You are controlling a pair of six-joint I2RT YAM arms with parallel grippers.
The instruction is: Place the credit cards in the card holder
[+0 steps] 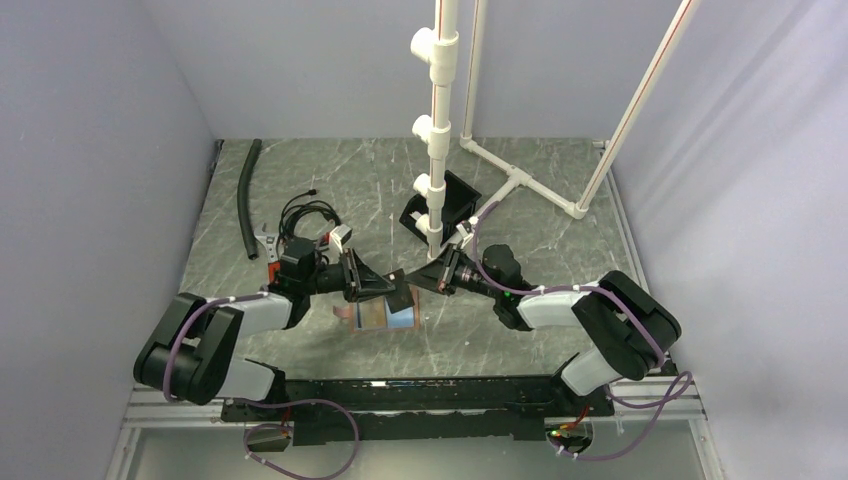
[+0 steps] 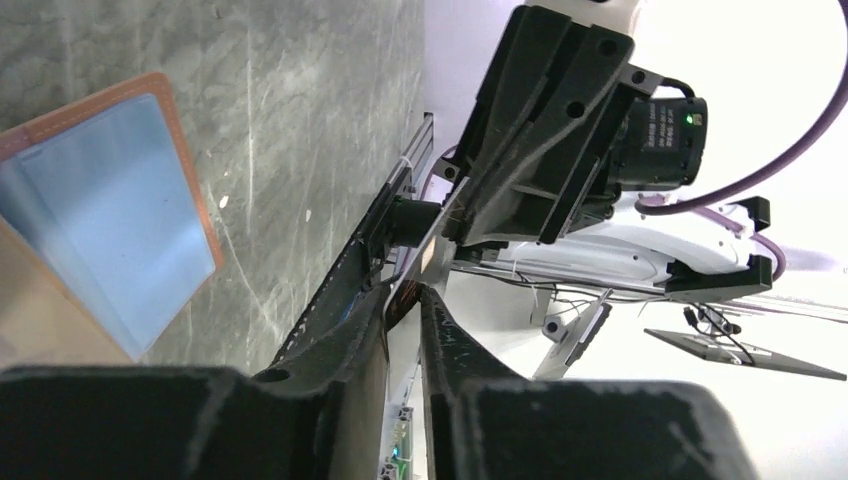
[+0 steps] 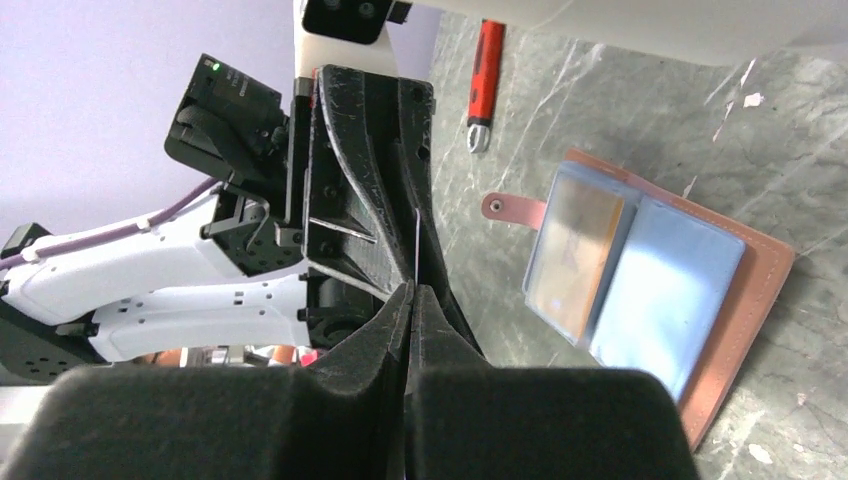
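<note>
A dark thin card (image 1: pixel 400 292) is held up between the two grippers above the open card holder (image 1: pixel 368 316). My left gripper has its fingers at the card, which appears edge-on in the left wrist view; how firmly they close on it is unclear. My right gripper is shut on the card's edge, a thin line rising from its fingertips. The leather holder (image 3: pixel 760 290) lies open on the table, with clear and blue sleeves (image 3: pixel 665 290) showing.
A white pipe frame (image 1: pixel 437 150) stands behind the grippers, with a black box (image 1: pixel 455 195) beside it. Black cables (image 1: pixel 310 210), a wrench (image 3: pixel 485 70) and a black tube (image 1: pixel 248 190) lie at the left. The front right table is clear.
</note>
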